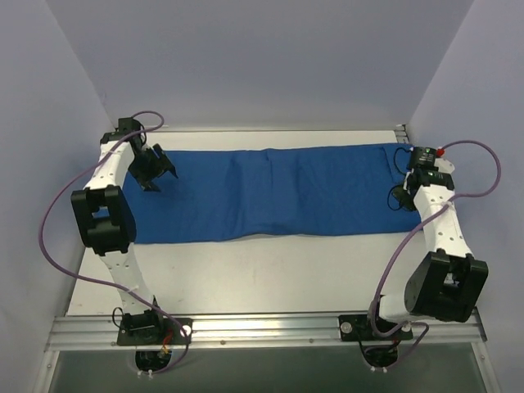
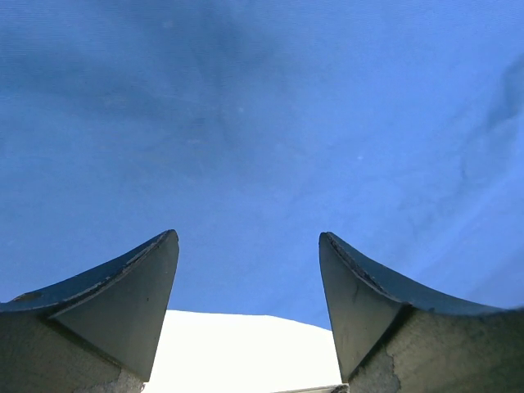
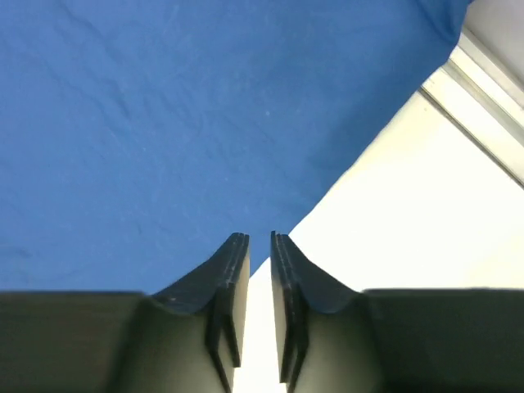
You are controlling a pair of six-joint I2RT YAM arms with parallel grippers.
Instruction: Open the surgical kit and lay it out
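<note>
The blue drape (image 1: 270,196) lies spread long across the white table, with soft folds in its middle. My left gripper (image 1: 155,164) hangs over its left part, fingers (image 2: 123,311) apart with nothing between them and bare cloth below in the left wrist view. My right gripper (image 1: 403,192) is over the drape's right part; in the right wrist view its fingertips (image 3: 235,254) stand slightly apart over the cloth (image 3: 180,123) near its edge, with nothing visible between them.
The white table (image 1: 270,278) is bare along the front and in a thin strip at the back. Metal rails run along the table's front and sides, seen also beside the drape's corner (image 3: 483,98) in the right wrist view. Grey walls enclose the back and sides.
</note>
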